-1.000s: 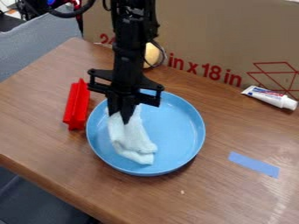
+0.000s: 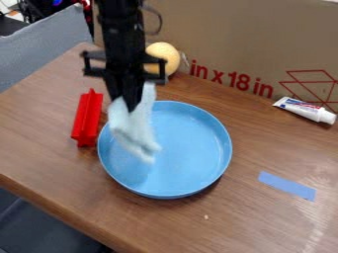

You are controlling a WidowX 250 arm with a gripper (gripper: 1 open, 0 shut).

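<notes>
My black gripper (image 2: 129,84) is over the back left part of a blue plate (image 2: 185,163), shut on a white cloth (image 2: 132,126) that hangs down from it above the plate. The gripper and cloth are blurred, and the fingertips are partly hidden by the cloth.
A red object lies just left of the plate. A yellow round object (image 2: 162,54) is behind, before a cardboard box (image 2: 264,49). A toothpaste tube (image 2: 303,109) and blue tape (image 2: 287,186) are on the right. The table's near edge drops off at lower left.
My gripper has risen and shifted slightly left and back, lifting the white cloth, which was lying on the plate and now hangs higher.
</notes>
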